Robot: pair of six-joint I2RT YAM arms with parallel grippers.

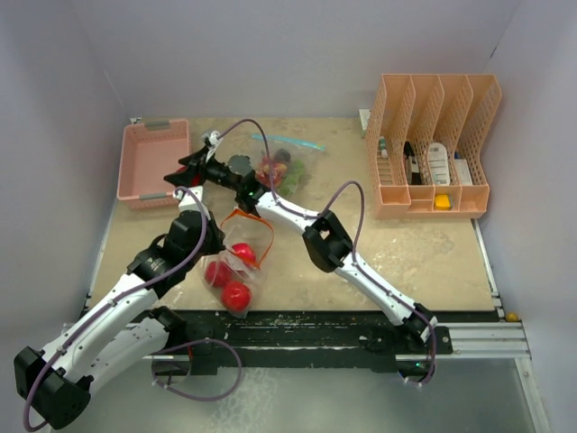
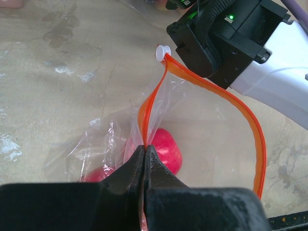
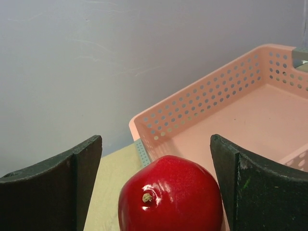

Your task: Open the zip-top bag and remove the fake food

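A clear zip top bag (image 1: 232, 271) with an orange zip edge lies at the table's front left. Red fake tomatoes (image 1: 236, 296) are inside it. My left gripper is shut on the bag's mouth edge, where the orange strip (image 2: 146, 113) runs into its fingertips. The mouth gapes open to the right of it. By the pink basket's right side, my right gripper stands open. A shiny red tomato (image 3: 171, 197) shows low between its spread fingers, with a gap on the left; whether it touches the right finger I cannot tell.
The pink basket (image 1: 122, 167) at the back left looks empty. Another zip bag (image 1: 302, 158) with fake food lies behind the right arm. A divided pink organizer (image 1: 433, 209) stands at the back right. The table's right middle is clear.
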